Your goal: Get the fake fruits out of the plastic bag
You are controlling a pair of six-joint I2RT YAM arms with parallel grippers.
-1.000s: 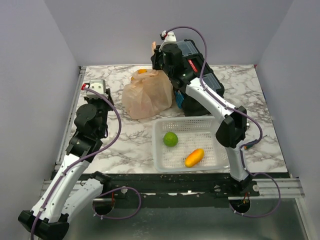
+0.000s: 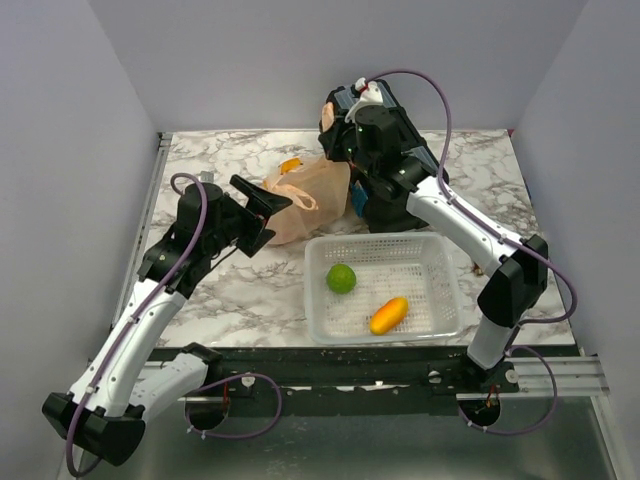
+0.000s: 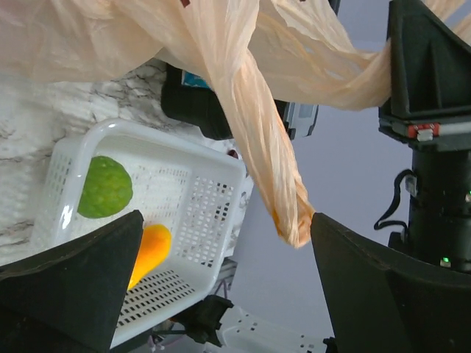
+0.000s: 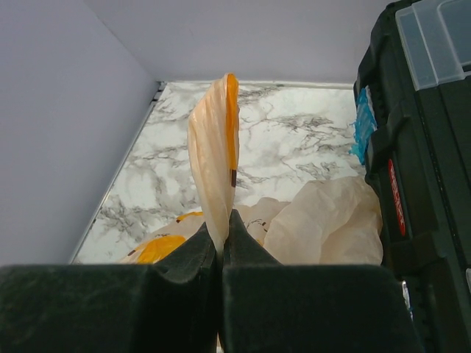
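The peach plastic bag (image 2: 312, 185) is lifted toward the back centre, orange print (image 2: 291, 164) showing at its top. My right gripper (image 2: 335, 140) is shut on a thin gathered strip of bag (image 4: 213, 147), which rises from between its fingers in the right wrist view. My left gripper stands open by the bag's front, a hanging loop of plastic (image 3: 272, 162) between and above its fingers. A green fruit (image 2: 341, 279) and a yellow elongated fruit (image 2: 389, 315) lie in the white basket (image 2: 445, 290).
A dark toolbox (image 2: 410, 215) stands behind the basket, right of the bag. The marble table (image 2: 220, 310) is clear at front left. Small items at the right edge are partly hidden by the right arm.
My left gripper has moved right toward the bag and turned toward it. My right gripper has moved right, pulling the bag's top along.
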